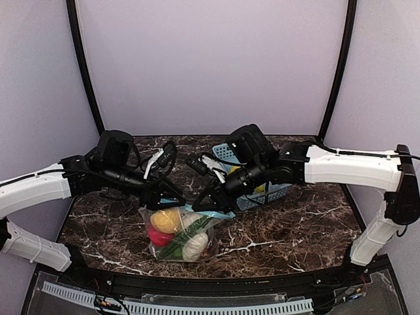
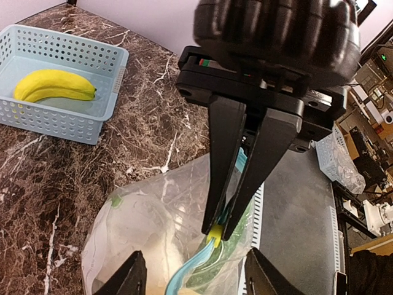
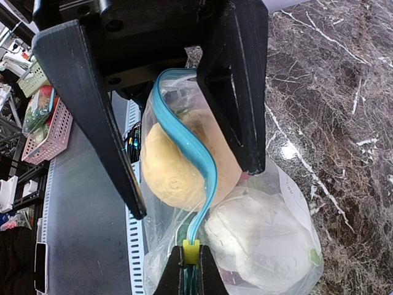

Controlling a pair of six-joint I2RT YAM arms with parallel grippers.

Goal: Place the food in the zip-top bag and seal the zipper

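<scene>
The clear zip bag (image 1: 211, 234) hangs down in the top view with food inside: a tan round item (image 1: 165, 221), a red item (image 1: 159, 238), something long and green, and a white bulb (image 1: 195, 247). A blue zip strip (image 3: 187, 144) runs along its top. My right gripper is shut on the yellow slider (image 3: 191, 251) on this strip. Close on its left, my left gripper stands open, its fingers (image 2: 137, 270) on either side of the strip. Behind the slider the strip is partly hidden by the right fingers.
A blue basket (image 2: 58, 123) holding a yellow banana (image 2: 54, 85) stands behind the right arm. Bare marble tabletop (image 1: 282, 236) lies right of the bag. Both grippers are very close together above it.
</scene>
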